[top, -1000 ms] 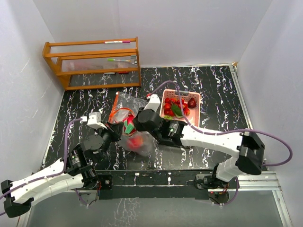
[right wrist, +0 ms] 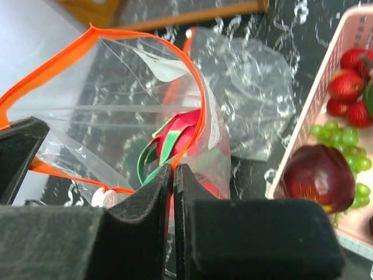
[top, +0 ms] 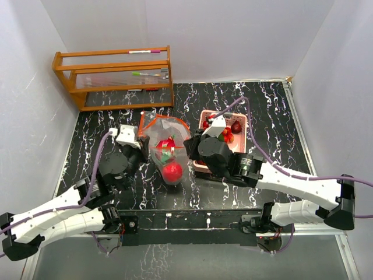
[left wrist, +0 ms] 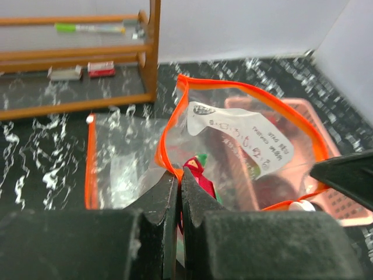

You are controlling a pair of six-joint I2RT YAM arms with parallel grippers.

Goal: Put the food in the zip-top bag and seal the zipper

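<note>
A clear zip bag with orange rim (top: 163,131) is held up between both grippers, its mouth spread wide. Inside are a dragon fruit (right wrist: 180,131) and a round red fruit (top: 172,172). My left gripper is shut on one side of the bag's orange edge; my right gripper is shut on the opposite edge. A second bag (left wrist: 122,157) lies flat behind.
A pink basket (right wrist: 312,111) to the right holds strawberries, grapes (right wrist: 341,140) and a dark red fruit (right wrist: 317,178). A wooden rack (top: 116,64) stands at the back left.
Both grippers have moved apart and the right one has moved rightward, with the bag lifted and its mouth stretched more open; the red fruit inside shows more clearly.
</note>
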